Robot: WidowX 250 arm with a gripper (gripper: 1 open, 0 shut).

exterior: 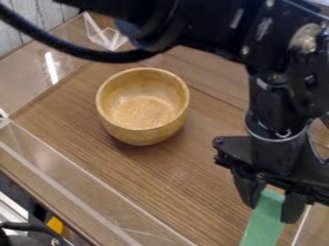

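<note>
The black gripper (272, 189) is at the lower right, over the upper end of a green object (263, 224) that lies on the wooden table (154, 178) near the front edge. Its fingers reach down to that end; whether they hold it cannot be seen clearly. A round wooden bowl (141, 112) sits left of centre on the table, apart from the gripper.
Clear plastic-like rails or walls (73, 187) border the table on the left and front left. The black arm and cable cross the top of the view. The table around and right of the bowl is clear.
</note>
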